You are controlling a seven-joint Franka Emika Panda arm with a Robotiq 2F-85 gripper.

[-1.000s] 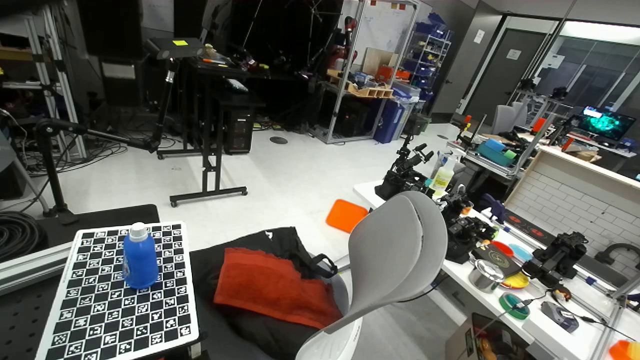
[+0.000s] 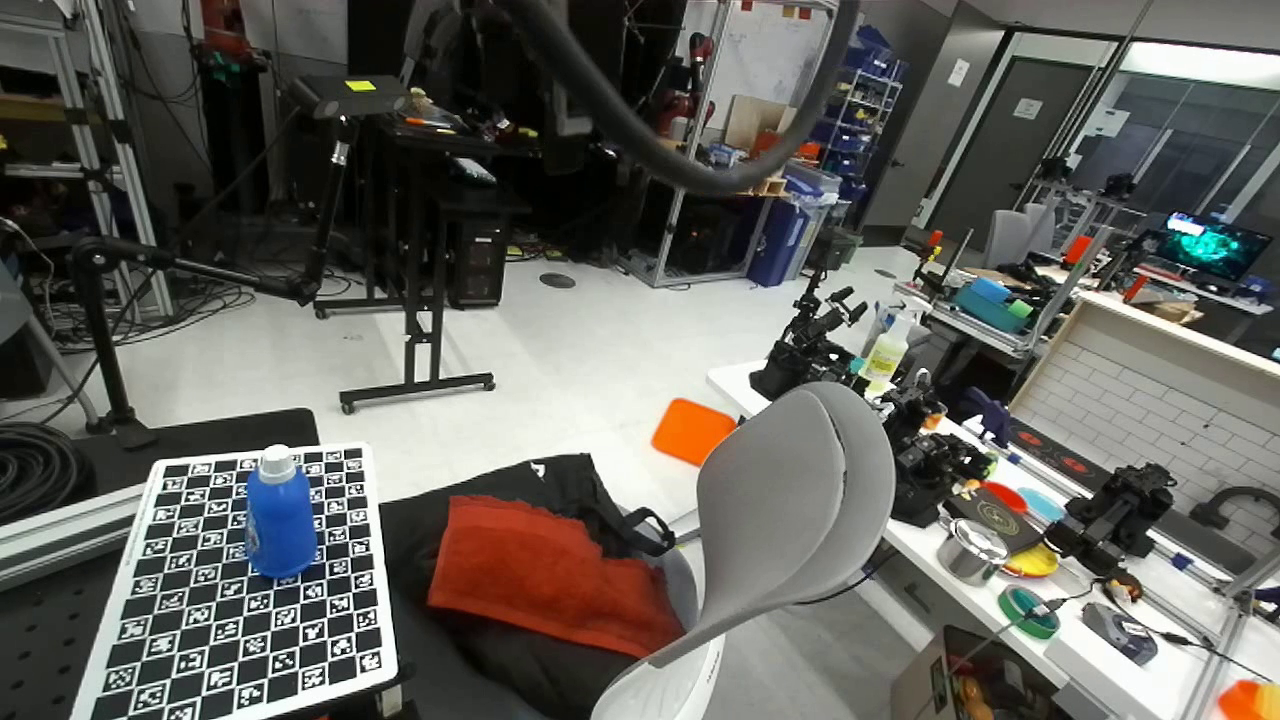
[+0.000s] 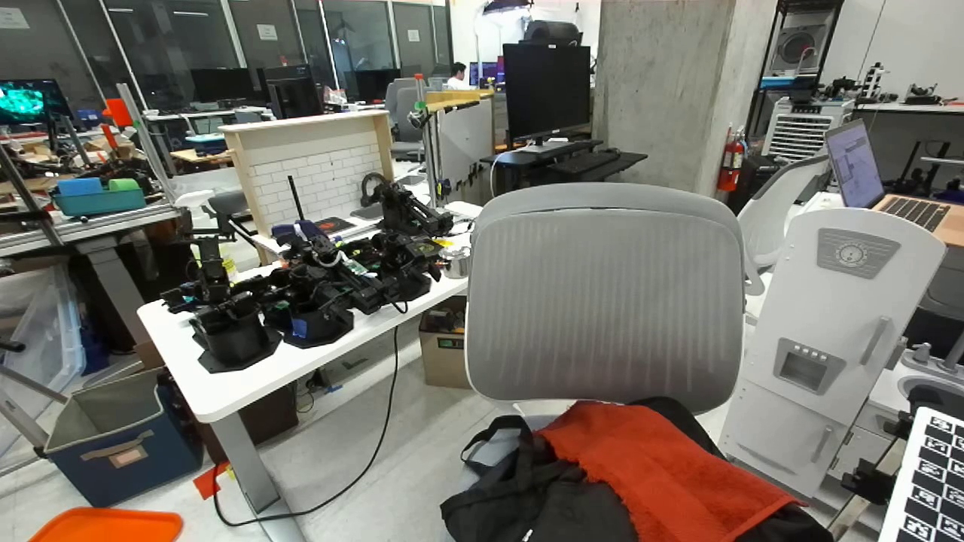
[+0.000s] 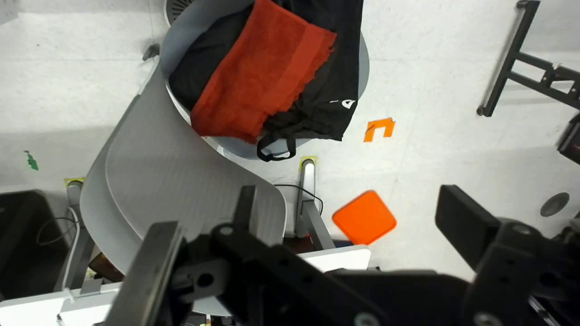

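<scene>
In the wrist view my gripper is open over the chair and floor, with nothing between its dark fingers. Below it, a red-orange towel (image 4: 266, 76) lies over a black bag (image 4: 326, 108) on the seat of a grey chair (image 4: 179, 163). A blue bottle (image 2: 281, 518) with a white cap stands upright on a black-and-white patterned board (image 2: 180, 624) in exterior view 1. No gripper fingers can be made out in either exterior view.
The chair back (image 3: 605, 289) rises beside the towel. A white table (image 3: 217, 388) carries several black robot arms (image 3: 316, 302). An orange flat piece (image 2: 693, 432) lies on the floor. A thick black hose (image 2: 672, 162) loops across the top of exterior view 1. Open floor (image 2: 576, 360) lies behind the board.
In exterior view 1, a dark blurred shape has gone from the upper left corner, and the black hose now hangs across the top centre. Bottle, towel and chair have not moved.
</scene>
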